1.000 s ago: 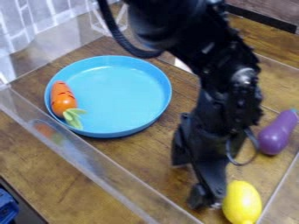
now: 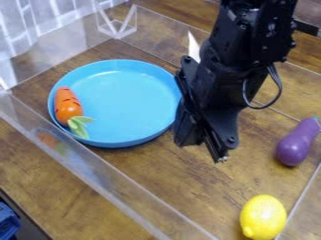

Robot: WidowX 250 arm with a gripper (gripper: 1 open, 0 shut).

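Observation:
The black gripper (image 2: 204, 139) hangs over the wooden board at the right edge of the blue plate (image 2: 115, 97), its fingers pointing down; whether they are open or shut is hard to tell. An orange toy carrot (image 2: 69, 107) with a green top lies on the left side of the plate. A yellow lemon (image 2: 262, 217) lies at the lower right, apart from the gripper. A purple eggplant (image 2: 296, 144) rests to the right of the gripper.
Clear plastic walls (image 2: 94, 187) border the board. Bare wood (image 2: 175, 192) shows in the lower middle. Something blue sits in the lower left corner.
The gripper has moved up and back, away from the lemon toward the plate's right edge, leaving the lemon and the eggplant in clearer view.

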